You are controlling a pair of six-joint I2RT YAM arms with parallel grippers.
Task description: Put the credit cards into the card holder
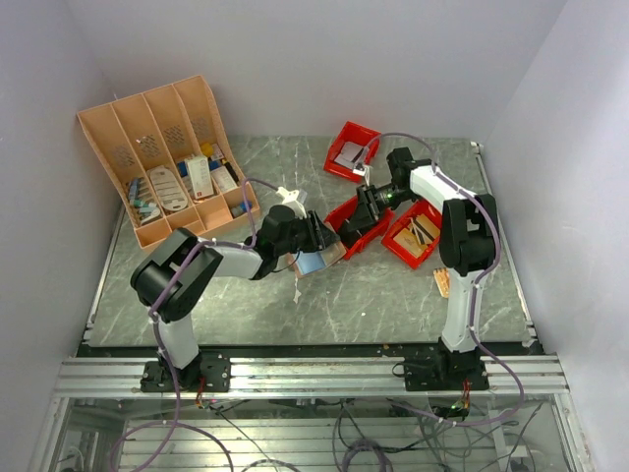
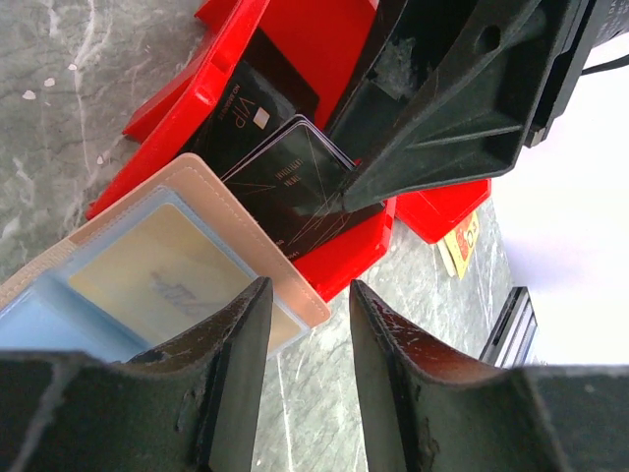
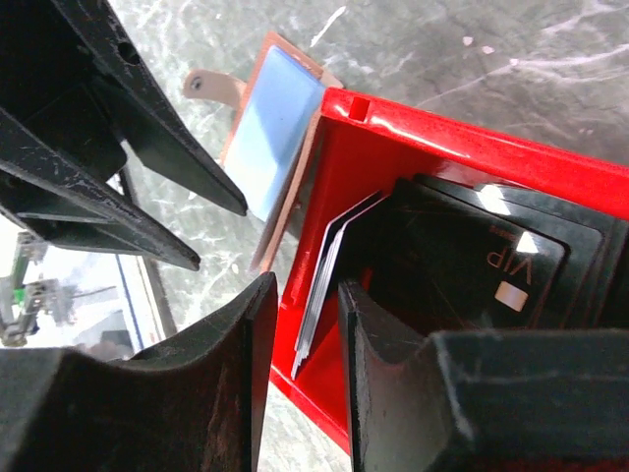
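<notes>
The card holder (image 2: 138, 275), with blue and cream pockets, lies beside a red box (image 3: 442, 133) of black cards (image 3: 491, 256). My left gripper (image 1: 319, 231) is over the holder; in its own view its fingertips sit near the holder's edge, and whether anything is between them is unclear. My right gripper (image 1: 364, 206) is inside the red box, its fingers either side of or just at an upright card (image 3: 324, 275) along the box's inner end.
A red box (image 1: 349, 152) stands behind, another (image 1: 408, 241) to the right with small items. A wooden organizer (image 1: 157, 226) fills the back left. The front table (image 1: 364, 305) is clear.
</notes>
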